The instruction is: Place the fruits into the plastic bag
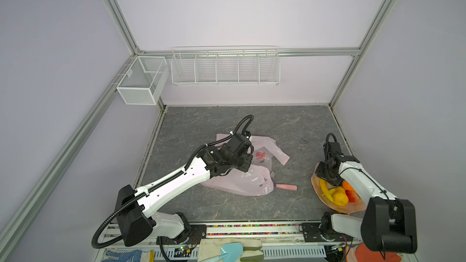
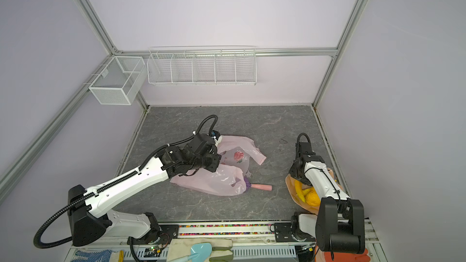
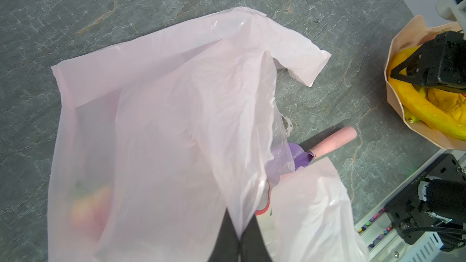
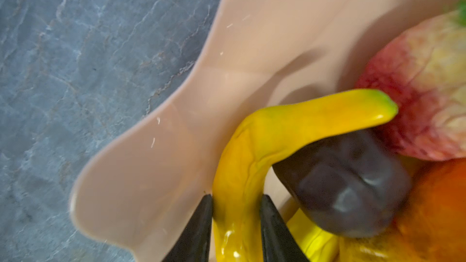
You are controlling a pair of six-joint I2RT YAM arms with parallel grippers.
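A peach-coloured bowl (image 4: 140, 174) at the front right holds a banana (image 4: 286, 121), a dark plum-like fruit (image 4: 339, 184), a red-and-cream fruit (image 4: 412, 87), an orange (image 4: 432, 213) and other yellow fruit. In the right wrist view my right gripper is down in the bowl, its fingers on either side of the banana, touching or nearly so; whether it grips is unclear. My left gripper is shut at the pink plastic bag (image 3: 160, 140), with gathered film between its fingertips. The bag lies crumpled on the table, something colourful showing faintly inside.
A pink-handled purple tool (image 3: 331, 141) lies partly under the bag's right side. Wire baskets (image 1: 225, 67) (image 1: 142, 80) hang on the back and left walls. The grey table (image 1: 301, 126) is clear behind the bag.
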